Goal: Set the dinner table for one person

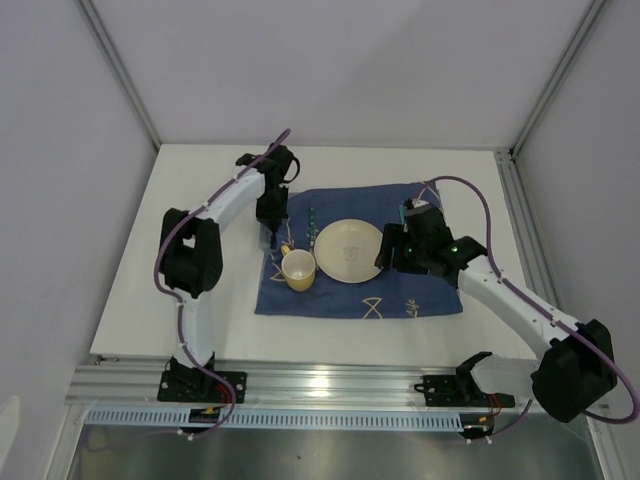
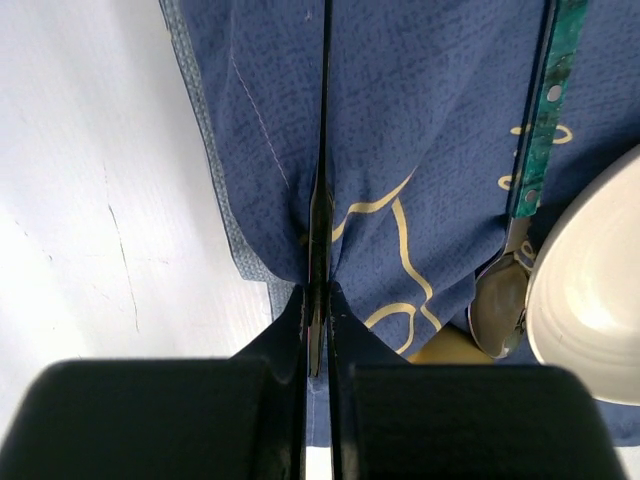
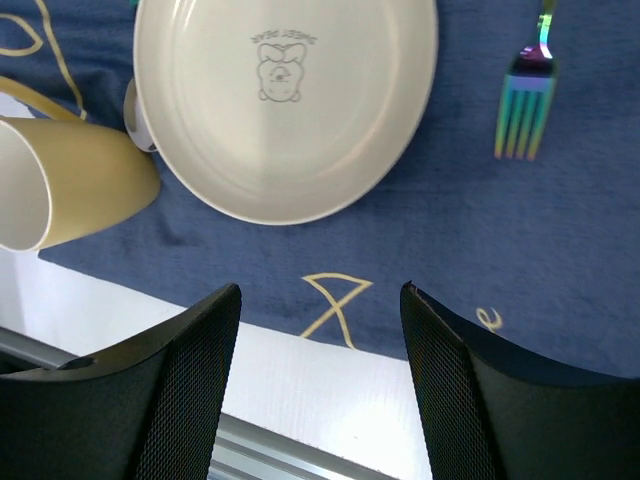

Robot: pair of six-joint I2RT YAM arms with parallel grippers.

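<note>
A blue cloth (image 1: 360,300) lies on the table, bearing a cream plate (image 1: 348,250) and, left of it, a yellow mug (image 1: 298,270). In the left wrist view my left gripper is shut on a thin, dark utensil above the cloth's left edge. A green-handled spoon (image 2: 498,305) lies beside the mug. A fork (image 3: 525,95) lies right of the plate. My right gripper (image 1: 390,250) hangs over the plate's right side, open and empty.
Bare white table (image 1: 180,310) is free on the left and along the front. A metal rail borders the front, and walls stand at the back and sides.
</note>
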